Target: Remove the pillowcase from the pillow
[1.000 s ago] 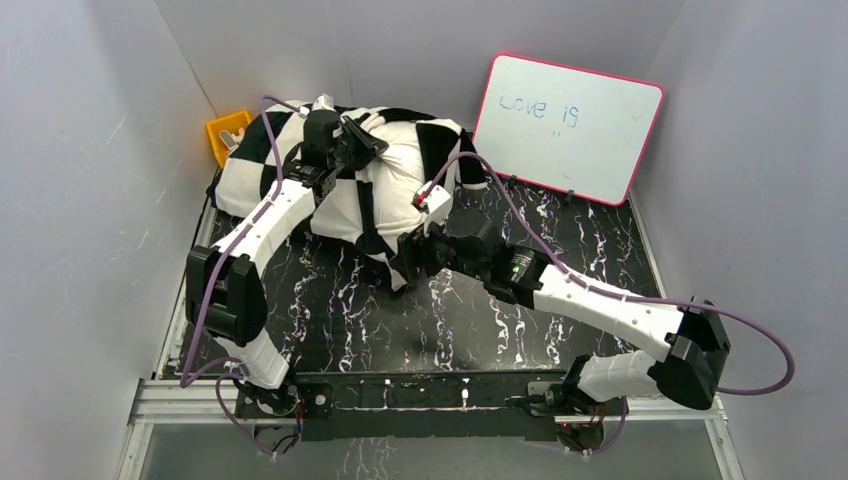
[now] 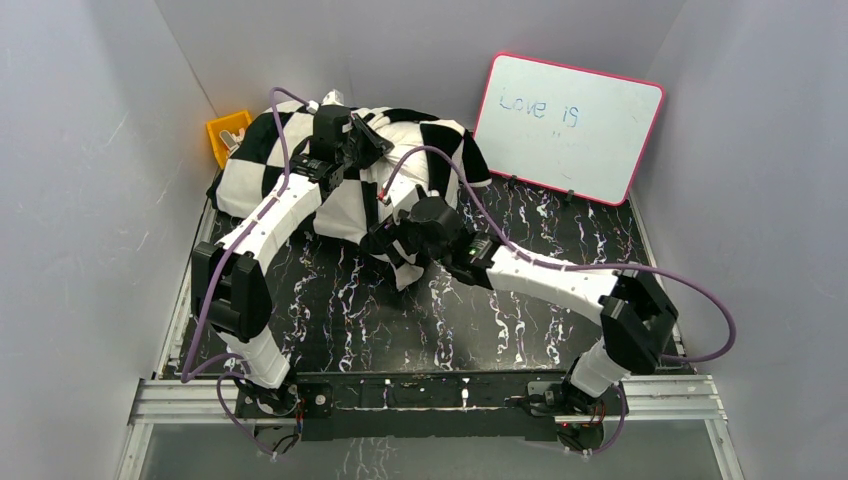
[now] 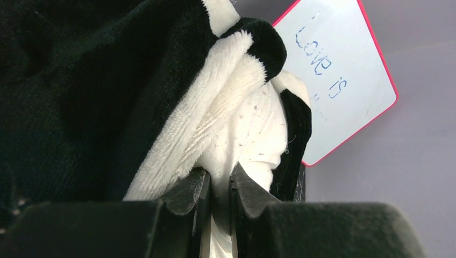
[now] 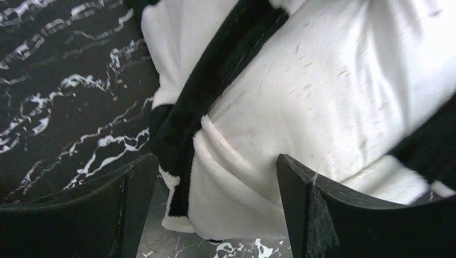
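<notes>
The black-and-white checked pillowcase (image 2: 246,184) lies bunched at the back left of the table, its plush folds (image 3: 188,118) filling much of the left wrist view. White pillow fabric (image 3: 258,126) shows beside those folds. My left gripper is shut on a gathered strip of the white fabric. At the near right end of the bundle, my right gripper (image 2: 378,240) is part open. In the right wrist view, its parted fingers (image 4: 306,199) stand around a white, black-edged corner of the pillowcase (image 4: 231,199); whether they touch it I cannot tell.
A whiteboard (image 2: 565,125) with handwriting leans at the back right. A yellow bin (image 2: 222,140) stands at the back left, behind the bundle. The dark marbled table (image 2: 480,330) is bare at the front and right.
My right arm has moved left, bringing its gripper over the bundle's near corner. The left gripper has shifted slightly, still on the fabric.
</notes>
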